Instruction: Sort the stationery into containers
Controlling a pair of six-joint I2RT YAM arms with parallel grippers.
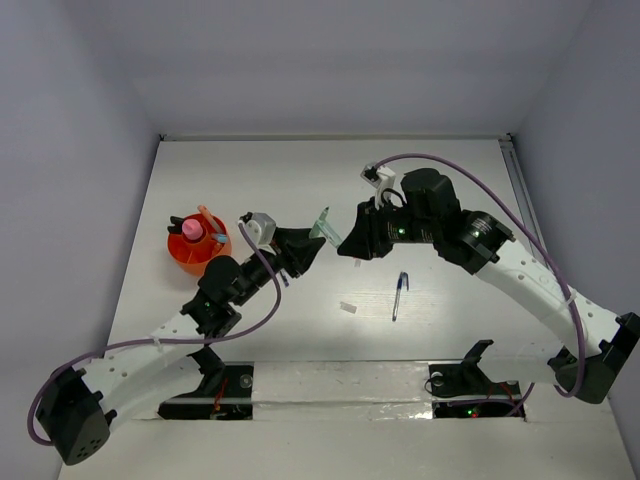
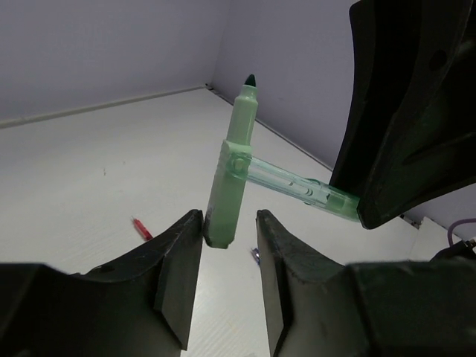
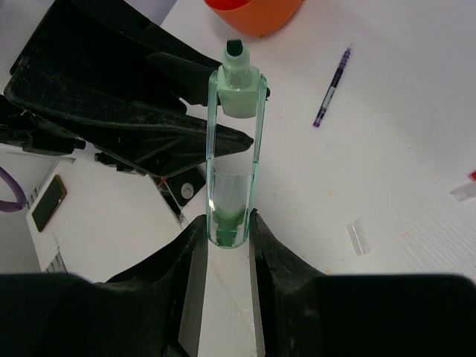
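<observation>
A pale green marker [image 2: 231,186] with a dark tip stands upright in the left wrist view, joined crosswise to a clear tube [image 2: 294,186]. My right gripper [image 1: 352,243] is shut on the clear tube [image 3: 232,197]. My left gripper is at the marker's lower end, its fingers part open; whether both touch it I cannot tell. An orange container [image 1: 188,259] holding items sits at the table's left.
A purple pen [image 3: 332,87], a small red item [image 2: 142,229] and clear pieces [image 1: 348,307] lie on the table. A blue-black pen [image 1: 397,296] lies right of centre. The back of the table is clear.
</observation>
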